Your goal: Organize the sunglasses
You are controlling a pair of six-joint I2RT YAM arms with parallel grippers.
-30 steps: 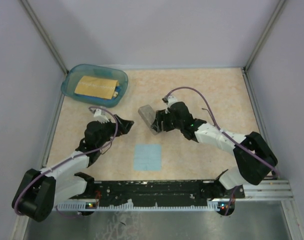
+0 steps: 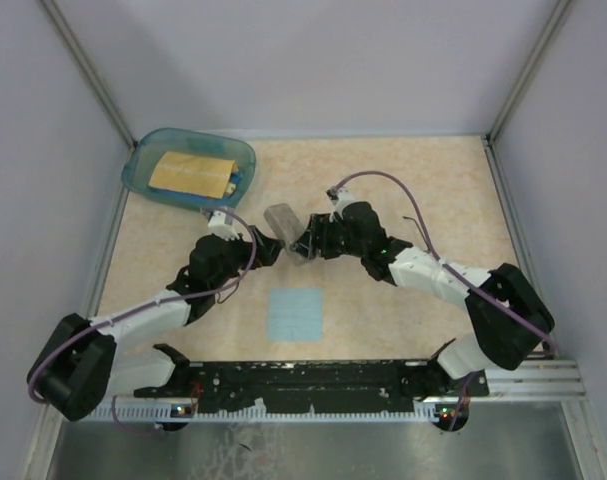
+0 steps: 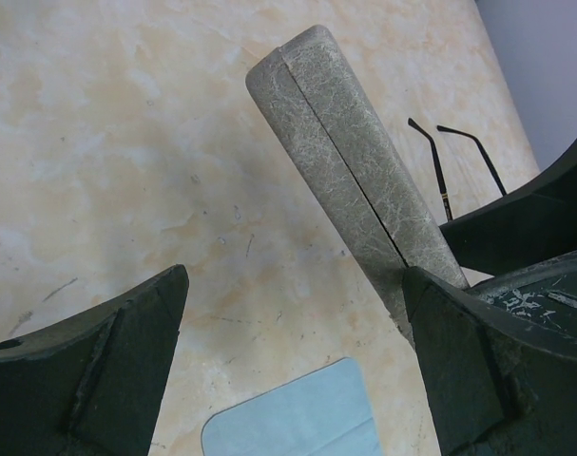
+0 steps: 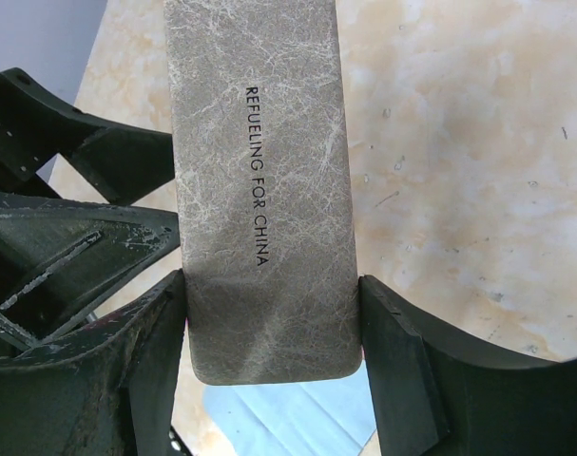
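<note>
A grey glasses case (image 2: 285, 225) is held up near the centre by my right gripper (image 2: 315, 243), which is shut on its lower end; in the right wrist view the case (image 4: 259, 161) shows the print "REFUELING FOR CHINA". My left gripper (image 2: 261, 247) stands open just left of the case, its fingers apart with nothing between them. In the left wrist view the case (image 3: 340, 161) rises diagonally at the right. Thin dark folded-out temples of sunglasses (image 3: 437, 166) show behind it. A light blue cloth (image 2: 294, 315) lies on the table below the case.
A teal tray (image 2: 143, 175) with a yellow item (image 2: 188, 172) stands at the back left. The table's back right is clear. White walls enclose the sides and back.
My left gripper has moved right and slightly forward toward the case. The case in my right gripper has shifted slightly left and toward the back.
</note>
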